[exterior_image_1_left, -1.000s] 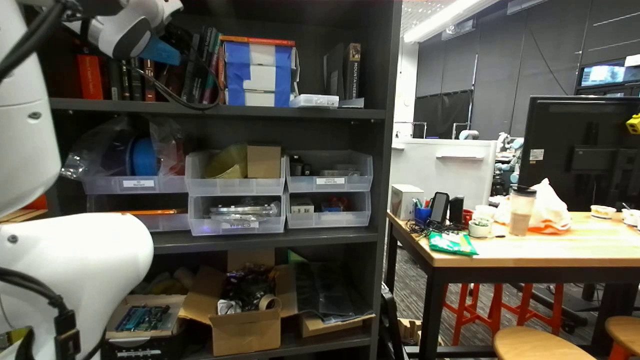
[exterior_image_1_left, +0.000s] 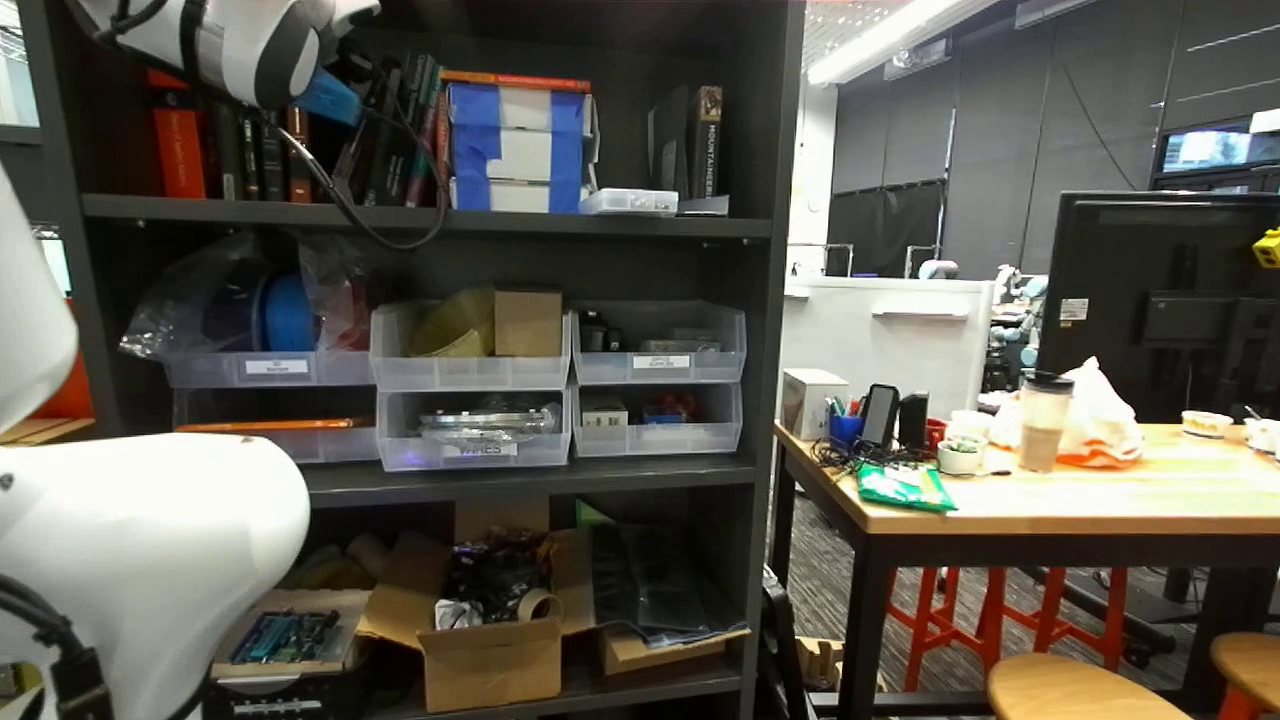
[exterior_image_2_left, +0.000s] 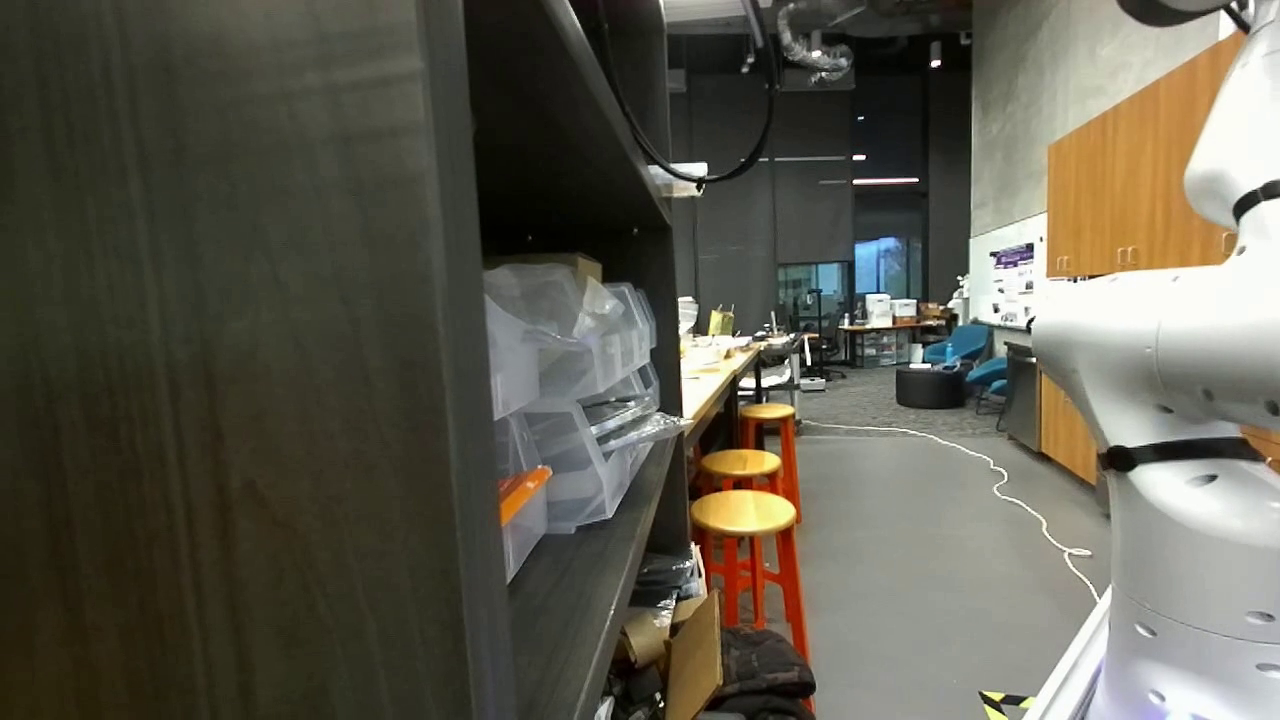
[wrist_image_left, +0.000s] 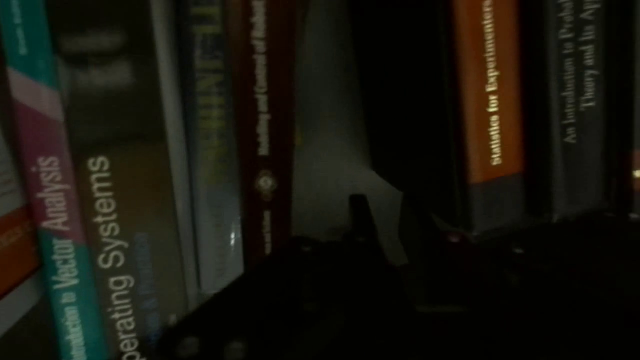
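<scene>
My gripper shows in the wrist view as dark shapes low in the middle, in front of a row of upright books. A thin dark finger (wrist_image_left: 360, 216) stands out against a pale grey surface. Deep shadow hides the other side, so whether the gripper is open or shut and anything held are unclear. Left of it are a dark red book (wrist_image_left: 262, 120) and the Operating Systems book (wrist_image_left: 114, 180); to the right is the orange Statistics for Experimenters book (wrist_image_left: 493, 90). In exterior view 1, the white wrist (exterior_image_1_left: 246, 54) with its blue part (exterior_image_1_left: 330, 98) is at the top shelf's books.
A blue-and-white box stack (exterior_image_1_left: 518, 144) stands right of the books, with a small clear case (exterior_image_1_left: 630, 202) beside it. The top shelf board (exterior_image_1_left: 504, 221) runs below, over clear bins (exterior_image_1_left: 468, 372). A dark cable (exterior_image_1_left: 414, 246) loops down past that board.
The large white arm link at the left has shifted a little. The wrist has moved slightly, and the cable loop hangs a little lower over the shelf edge.
</scene>
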